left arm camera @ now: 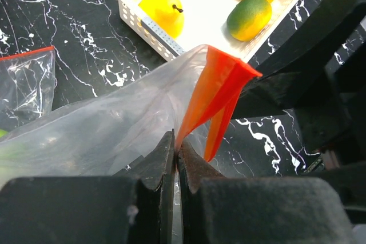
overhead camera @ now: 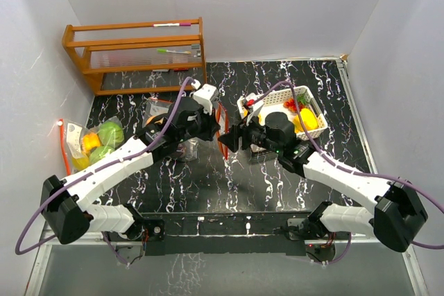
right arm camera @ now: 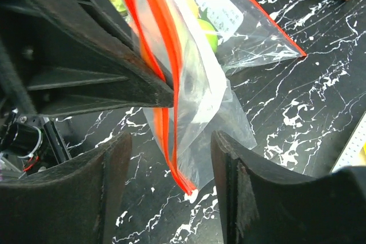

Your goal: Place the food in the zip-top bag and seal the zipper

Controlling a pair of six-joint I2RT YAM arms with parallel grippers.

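My left gripper is shut on the top edge of a clear bag with an orange zipper strip, held upright mid-table. My right gripper stands part open, facing the zipper strip and lower corner from the right, very close to the left gripper. A white basket behind holds a yellow pear, a mango and other produce. In the right wrist view another bag with yellow and green food lies beyond.
A filled bag lies at the far left. A wooden rack stands at the back left. The front middle of the table is clear.
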